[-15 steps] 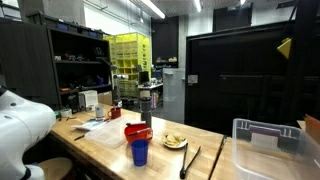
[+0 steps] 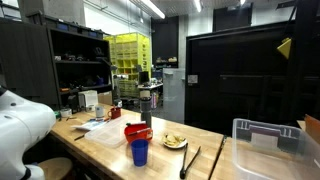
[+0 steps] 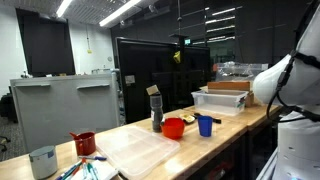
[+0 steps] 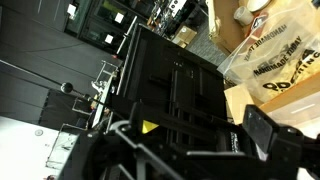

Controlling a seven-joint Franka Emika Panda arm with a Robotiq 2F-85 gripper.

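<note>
In the wrist view my gripper is open; its dark fingers stand wide apart, with nothing visible between them. That view is tilted and looks past the fingers towards a black partition. Neither exterior view shows the fingers, only parts of the white arm [image 2: 25, 125]. On the wooden table a blue cup [image 2: 139, 152] stands near the front edge, with a red bowl [image 2: 138, 131] just behind it. A plate of yellowish food [image 2: 173, 141] lies to their right, beside a dark long-handled utensil [image 2: 190, 163].
A clear plastic bin [image 2: 272, 140] occupies the right end. A pale board [image 3: 135, 148] lies flat near a tall dark container [image 3: 156, 110]. Further along are a red pot [image 3: 85, 143], a grey pot [image 3: 43, 161] and several markers [image 3: 88, 168]. Bare tabletop shows around the blue cup.
</note>
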